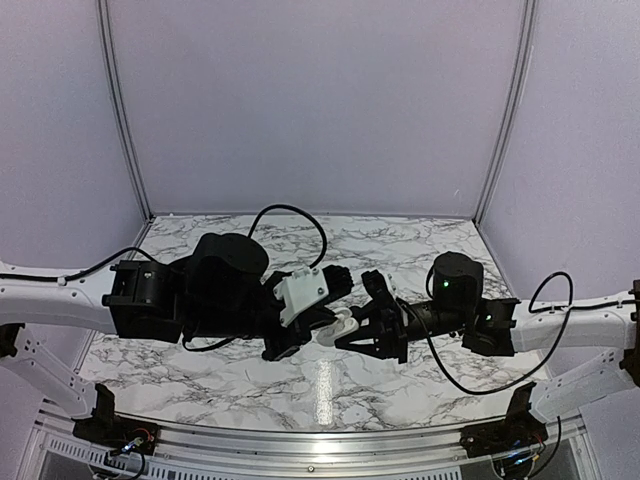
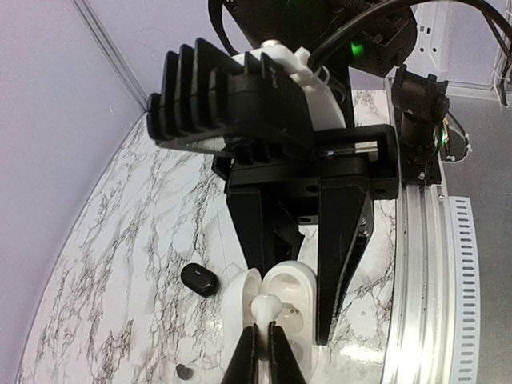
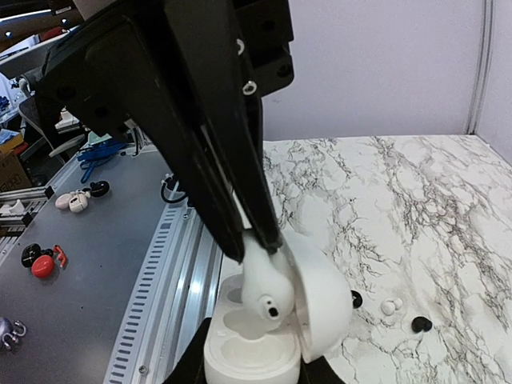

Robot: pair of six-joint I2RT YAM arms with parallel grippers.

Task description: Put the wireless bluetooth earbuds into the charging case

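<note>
My left gripper is shut on a white earbud (image 2: 266,308), gripping it by the stem. In the right wrist view the left fingers come down from above, and the earbud (image 3: 268,284) hangs bulb down over the case, beside its raised lid (image 3: 322,292). The white charging case (image 3: 252,358) stands open, its hollows facing the earbud; those that show look empty. My right gripper is shut on the case body, one finger (image 2: 342,240) along its side. Whether earbud and case touch, I cannot tell. From the top, the case (image 1: 338,328) is partly hidden between both grippers.
A black case (image 2: 200,280) lies on the marble table, with a small black earbud (image 2: 184,371) nearby. White earbuds (image 3: 391,306) rest there too. More earbuds lie on the grey surface (image 3: 80,264) beyond the metal rail. The back of the table is clear.
</note>
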